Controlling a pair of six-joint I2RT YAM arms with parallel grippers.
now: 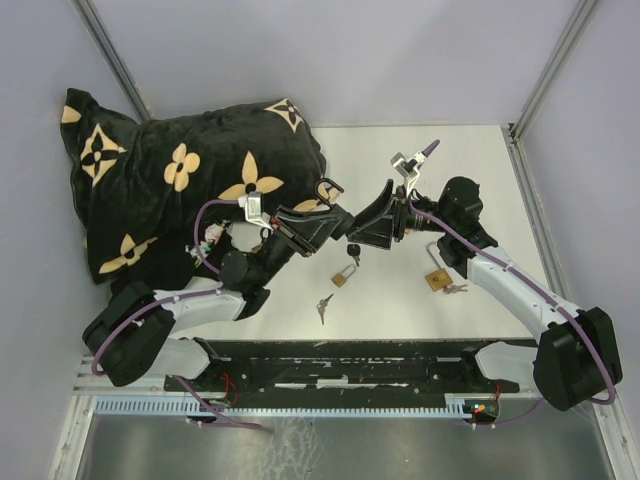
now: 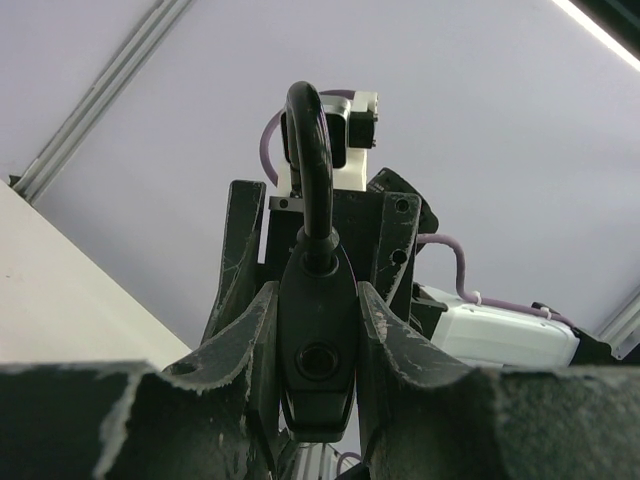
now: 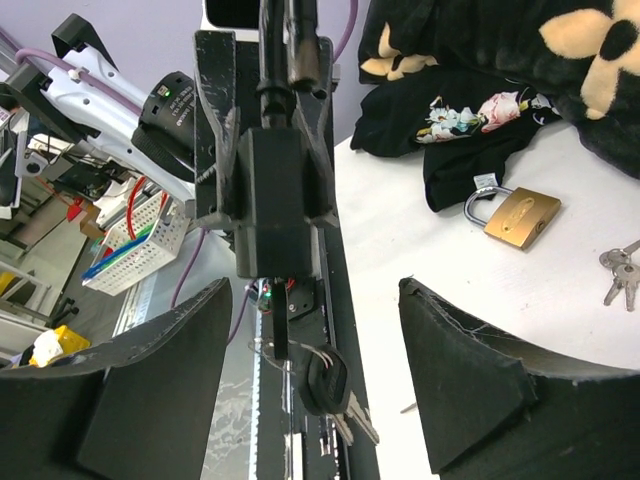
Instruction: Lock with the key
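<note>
A black padlock is clamped between the fingers of my left gripper, raised over the table. Its curved shackle points up, and in the right wrist view the shackle's free leg ends clear of the padlock body. A dark key blade or shaft sticks out of the padlock's underside, with a ring, a black fob and metal keys hanging there. My right gripper stands open, its fingers apart on either side of that shaft, touching nothing that I can see. The keyhole itself is hidden.
On the white table lie a brass padlock with loose keys, and another brass padlock with keys at the right. A dark patterned blanket covers the left back. The loose keys lie near the front middle.
</note>
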